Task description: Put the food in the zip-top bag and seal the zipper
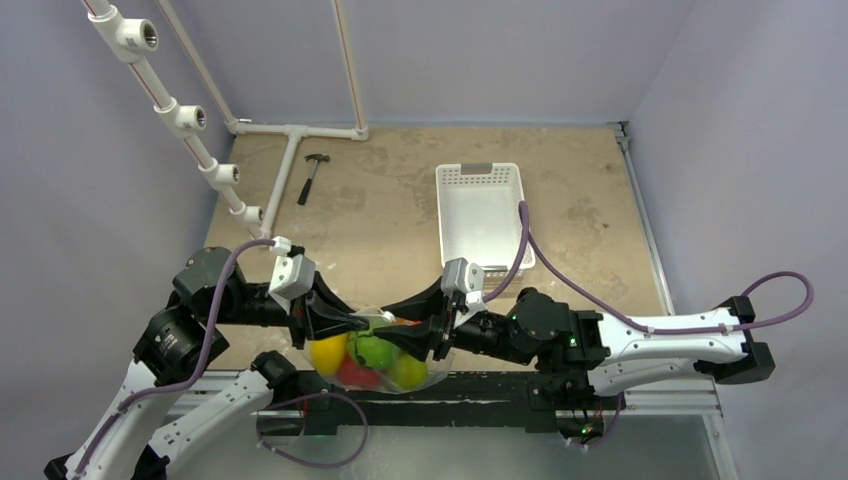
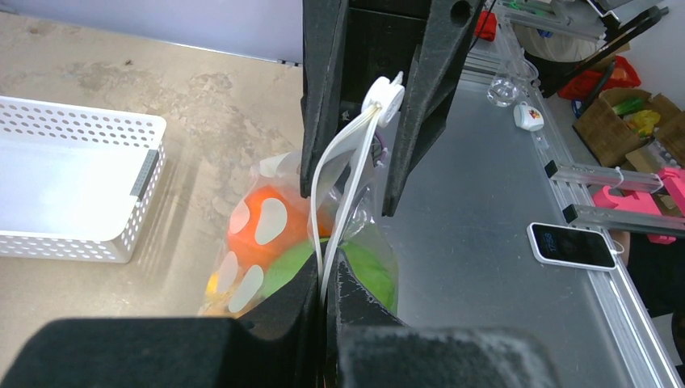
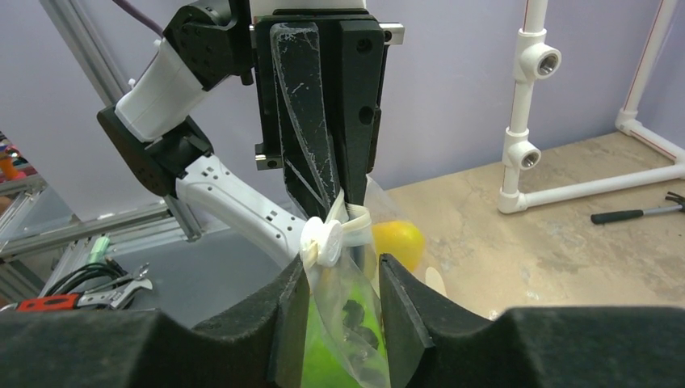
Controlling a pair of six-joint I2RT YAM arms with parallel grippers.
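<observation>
The clear zip top bag is filled with food: a yellow piece, a green one, a red one and others. Along its mouth runs a white zipper strip, with a round white slider at one end. My left gripper is shut on the strip, which shows between its fingertips in the left wrist view. Facing it, my right gripper stands part open, its fingers on either side of the bag's mouth near the slider. Contact with the slider cannot be told.
A white basket stands empty behind the right arm. A hammer lies at the back left beside white pipes. The middle of the table is bare. The bag hangs over its front edge.
</observation>
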